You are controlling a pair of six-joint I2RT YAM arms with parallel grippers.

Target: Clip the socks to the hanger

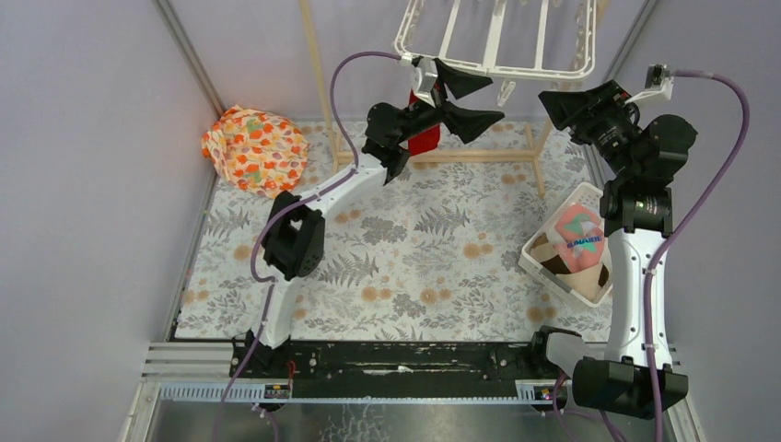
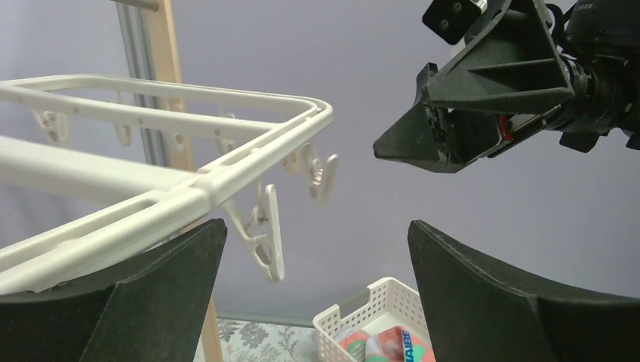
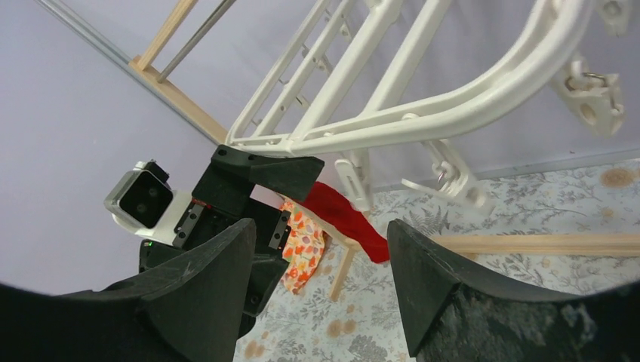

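The white clip hanger [image 1: 493, 64] hangs from the wooden rack, its small clips dangling. My left gripper [image 1: 465, 101] is open below its left front; in the left wrist view a clip [image 2: 268, 249] hangs between and beyond the fingers. My right gripper [image 1: 560, 103] is at the hanger's right, its fingers apart with nothing between, clips [image 3: 453, 173] above them. A red sock [image 3: 336, 207] hangs behind my left gripper, largely hidden. Pink and brown socks [image 1: 580, 244] lie in the white basket at the right.
An orange patterned cloth bundle [image 1: 253, 147] lies at the back left. The rack's wooden base bar [image 1: 479, 157] crosses the floor under the hanger. The middle of the patterned floor [image 1: 405, 258] is clear.
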